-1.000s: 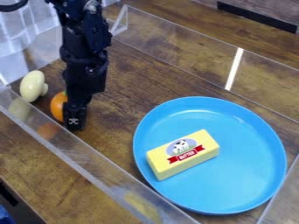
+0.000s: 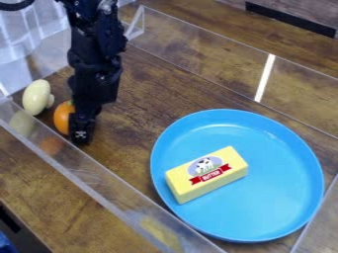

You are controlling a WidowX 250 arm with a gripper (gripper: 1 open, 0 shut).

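Observation:
My black gripper [image 2: 79, 124] reaches down at the left of the tray area, its fingers around an orange round object [image 2: 62, 117] beside the clear front wall. Whether the fingers are closed on it is unclear, as the dark fingers overlap. A pale yellow egg-shaped object [image 2: 38, 97] lies just left of it. A butter box [image 2: 207, 175] rests on a blue plate [image 2: 264, 212] at the right.
Clear plastic walls border the wooden surface [image 2: 172, 79] at the front and left. The middle and back of the surface are free; a white stripe runs along the back right.
The gripper has shifted very slightly at the orange object; otherwise things look the same.

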